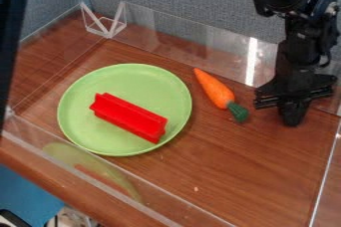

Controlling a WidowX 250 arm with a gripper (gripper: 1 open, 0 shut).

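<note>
An orange carrot with a green top lies diagonally on the wooden table, just right of a green plate. A red block rests on that plate. My black gripper is low on the table to the right of the carrot, a short gap from its green end. It is shut, with nothing visible between its fingers.
Clear plastic walls edge the table at the back and front. A clear plastic bracket sits at the back left. The front right of the table is bare.
</note>
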